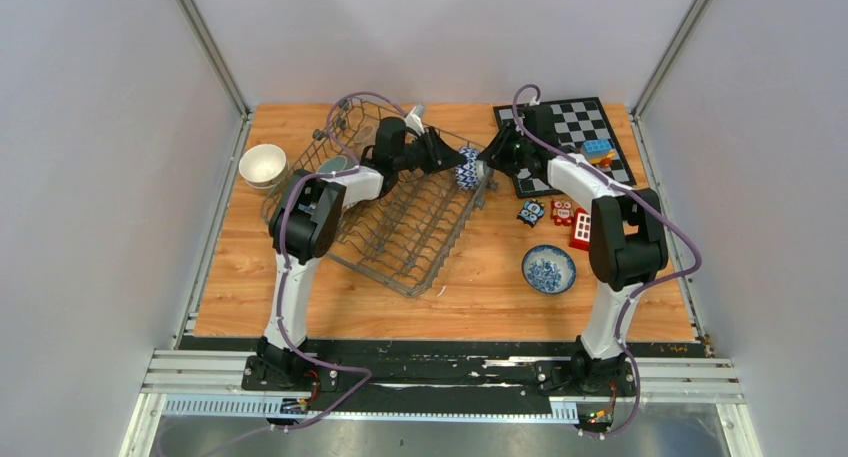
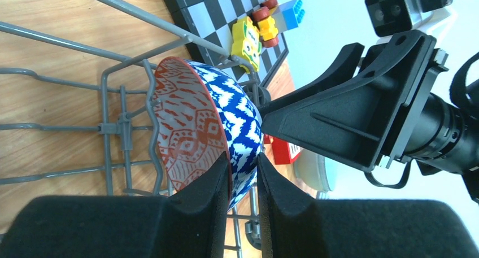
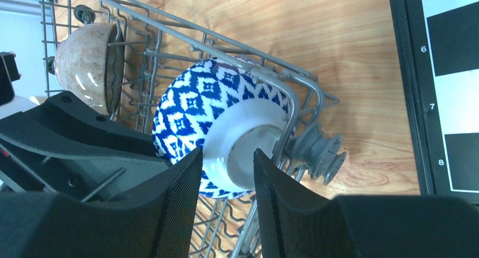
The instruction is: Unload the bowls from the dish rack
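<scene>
A blue-and-white patterned bowl stands on its side at the right end of the wire dish rack. The fingers of my left gripper straddle its rim, one inside and one outside; whether they grip it firmly cannot be told. From the other side my right gripper is part open at the bowl's white base, with a clear gap between its fingertips. A brown speckled bowl sits farther along the rack. White bowls rest on the table at the left, and a blue-and-white dish at the right.
A chessboard with a toy brick vehicle lies behind my right arm. Small owl-like pieces and a red piece sit right of the rack. The front middle of the table is clear.
</scene>
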